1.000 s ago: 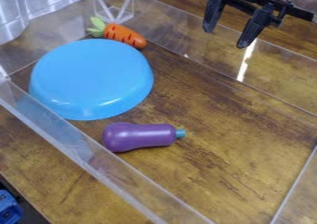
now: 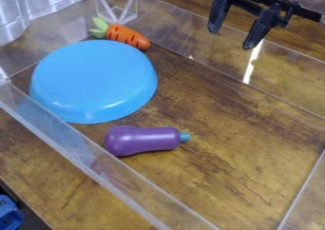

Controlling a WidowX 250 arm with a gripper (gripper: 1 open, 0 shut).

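My black gripper [image 2: 238, 21] hangs at the top right, its two fingers spread with nothing between them, above and apart from the objects. An upturned blue bowl or round lid [image 2: 94, 76] lies at the left. A toy carrot [image 2: 124, 36] with green leaves lies behind it at the top left. A purple toy eggplant [image 2: 143, 140] with a teal tip lies on its side in the lower middle.
Clear plastic walls [image 2: 70, 162] enclose the wooden surface [image 2: 229, 167] on several sides. The middle and right of the floor are bare. A white cloth [image 2: 32, 15] is at the top left, and a blue object [image 2: 8, 215] sits outside at the bottom left.
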